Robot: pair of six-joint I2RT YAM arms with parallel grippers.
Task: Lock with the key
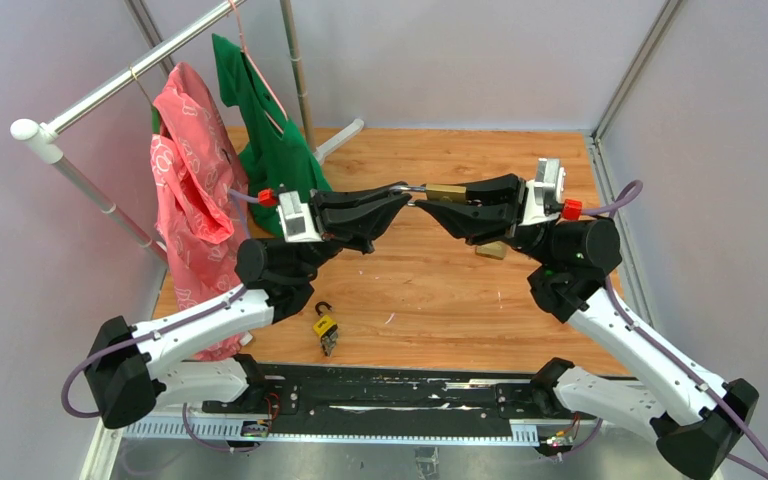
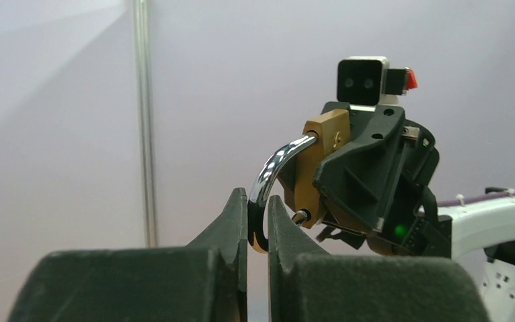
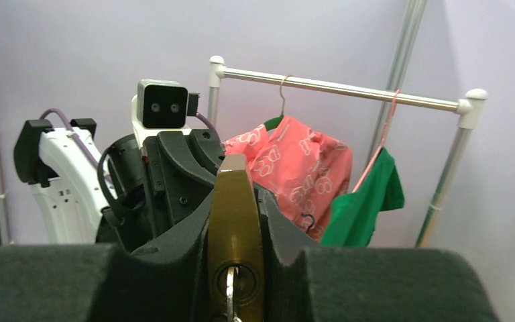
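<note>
A brass padlock [image 1: 445,193] is held in mid-air by my right gripper [image 1: 425,200], its body lying lengthwise between the fingers. Its steel shackle [image 2: 281,161] reaches into my left gripper [image 1: 400,195], which is shut on the shackle's curve. In the right wrist view the padlock body [image 3: 236,221] fills the fingers, with a thin silver piece at its near end, possibly the key, which I cannot tell for sure. The two grippers face each other nearly tip to tip above the middle of the board.
A yellow-and-black padlock [image 1: 325,326] lies on the wooden board [image 1: 410,310] at front, and another brass padlock [image 1: 490,251] lies behind the right gripper. A rack with pink [image 1: 195,180] and green [image 1: 285,160] garments stands at left.
</note>
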